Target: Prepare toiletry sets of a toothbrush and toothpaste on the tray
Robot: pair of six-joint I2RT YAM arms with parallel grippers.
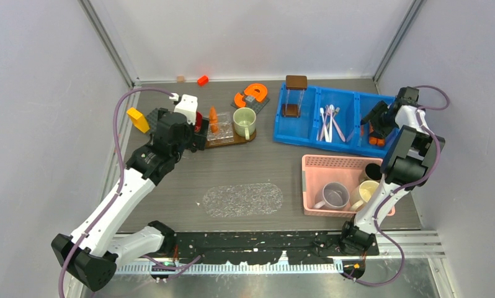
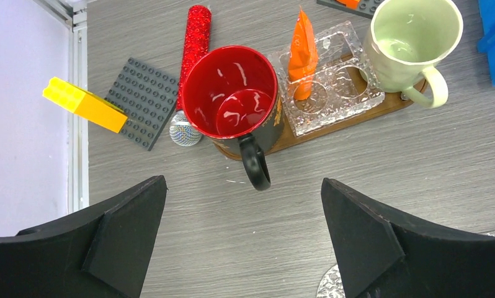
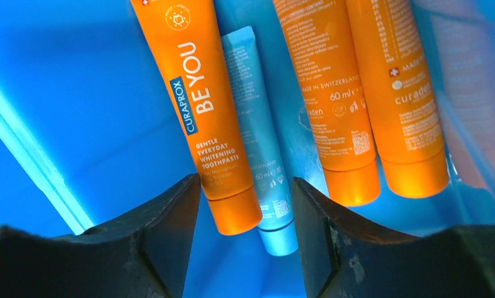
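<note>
In the right compartment of the blue tray (image 1: 294, 133), several orange toothpaste tubes (image 3: 214, 136) (image 1: 376, 139) and a light-blue tube (image 3: 260, 143) lie flat. My right gripper is part open low over them, its fingertips either side of an orange and the blue tube's lower ends. Toothbrushes (image 1: 329, 121) lie in the middle compartment. My left gripper stands open above the wooden board, around the handle side of a red-and-black mug (image 2: 229, 99), with nothing between its fingers.
A green mug (image 2: 412, 37) and clear holder (image 1: 220, 130) share the board. A pink basket (image 1: 313, 161) of mugs sits front right. A brown-capped stand (image 1: 296, 81) is in the tray's left compartment. The front middle holds only a clear oval item (image 1: 242, 200).
</note>
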